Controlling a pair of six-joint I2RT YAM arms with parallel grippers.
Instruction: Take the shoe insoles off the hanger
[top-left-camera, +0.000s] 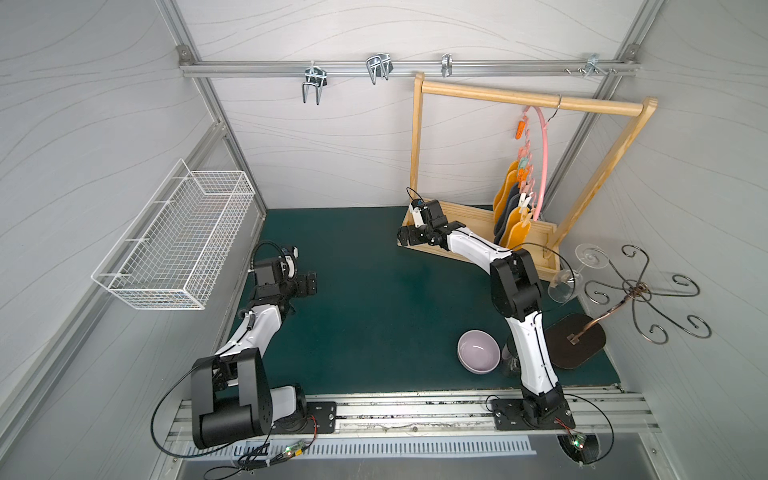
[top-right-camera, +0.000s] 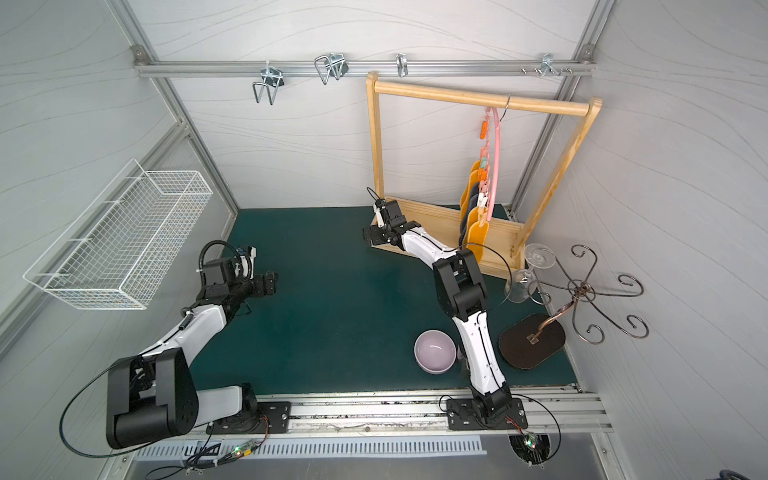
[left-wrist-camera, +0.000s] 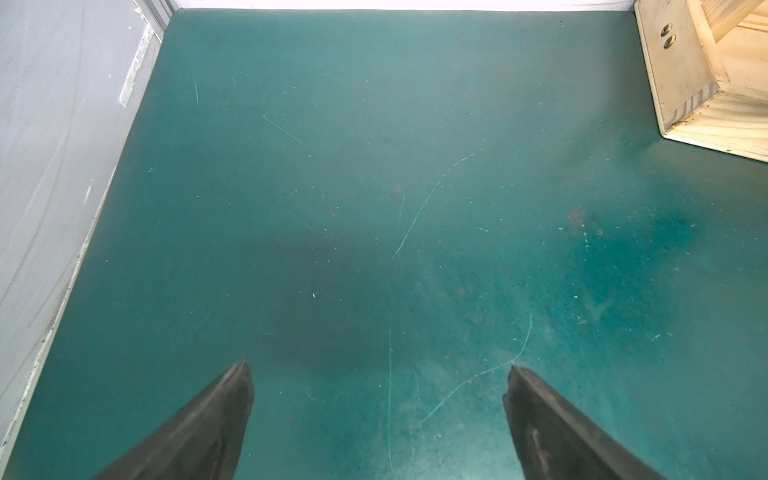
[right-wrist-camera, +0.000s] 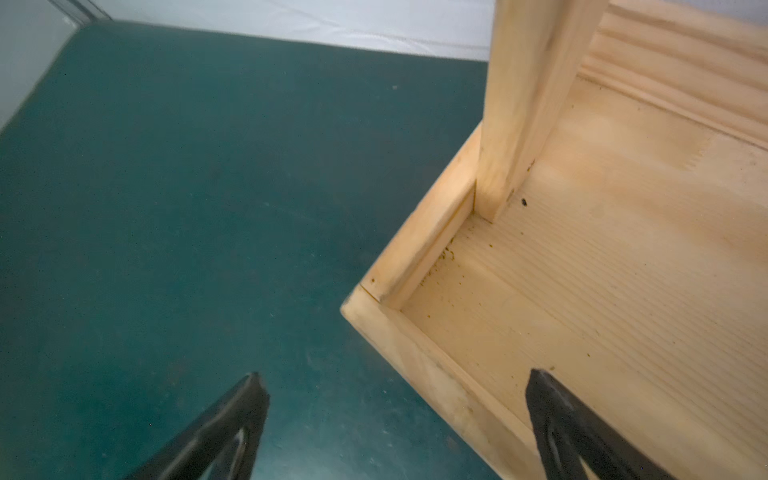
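Note:
Several insoles, yellow ones (top-left-camera: 518, 231) and dark blue ones (top-left-camera: 506, 212), are clipped to a pink hanger (top-left-camera: 544, 160) hooked on the right part of the wooden rack's top bar (top-left-camera: 512, 93). My right gripper is open and empty over the left front corner of the rack's base (right-wrist-camera: 448, 392), well left of the insoles. The right wrist view shows bare wood and green table but no insole. Far to the left, my left gripper stands open above bare table. Part of the lower yellow insole is close behind the right arm in the top views.
A white wire basket (top-left-camera: 172, 240) hangs on the left wall. A lilac bowl (top-left-camera: 478, 352) sits near the front edge. On the right are a metal stand (top-left-camera: 636, 289) and a wine glass (top-left-camera: 563, 285). The table's middle is clear.

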